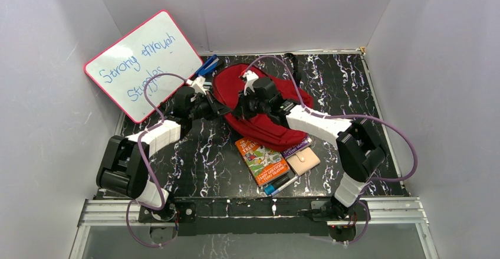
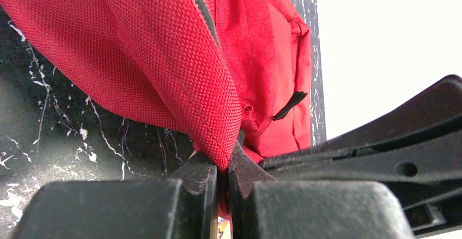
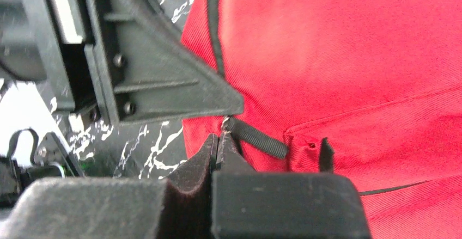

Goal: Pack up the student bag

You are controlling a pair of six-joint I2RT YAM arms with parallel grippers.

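Note:
The red bag (image 1: pixel 268 126) lies in the middle of the table. In the left wrist view, a fold of the bag's red edge (image 2: pixel 185 81) runs down between the tips of my left gripper, which is shut on it. My right gripper is shut and nothing shows between its fingers. A black zipper pull (image 3: pixel 256 136) lies just past its tips against the red cloth. Both grippers meet closely at the bag's left edge, and the left gripper's finger (image 3: pixel 180 84) reaches across the right wrist view.
Below the bag are an orange book (image 1: pixel 261 161), a purple book (image 1: pixel 298 147) partly covered, a tan wallet (image 1: pixel 303 161) and markers (image 1: pixel 277 186). A whiteboard (image 1: pixel 144 64) leans at the back left, near a blue item (image 1: pixel 207 65). Bare table lies right of the bag.

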